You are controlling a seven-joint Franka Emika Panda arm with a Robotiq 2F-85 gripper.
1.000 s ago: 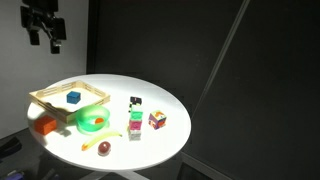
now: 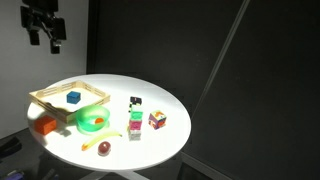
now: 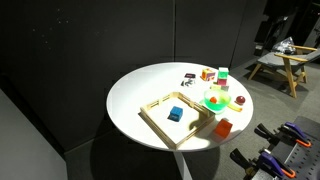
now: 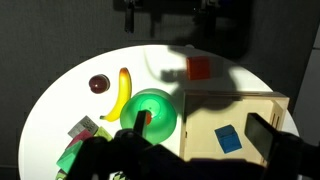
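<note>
High over the round white table (image 2: pixel 160 95), at its left side in exterior view 1, my gripper (image 2: pixel 45 42) hangs open. Its two dark fingers are spread wide in the wrist view, apart from everything on the table. A blue block (image 4: pixel 228 139) lies inside a shallow wooden tray (image 4: pixel 230 96). Beside the tray stands a green bowl (image 2: pixel 84 126) with a small orange-red thing (image 2: pixel 99 121) in it. The red block (image 4: pixel 198 68) sits near the table edge. A yellow banana (image 4: pixel 121 93) and a dark red round fruit (image 4: pixel 99 83) lie past the bowl.
Coloured blocks stand stacked (image 2: pixel 136 125), with a patterned cube (image 2: pixel 157 119) nearby. A small black-and-white object (image 2: pixel 136 102) lies farther back. Much of the table's far side is bare. A chair (image 3: pixel 285 65) stands beyond the table.
</note>
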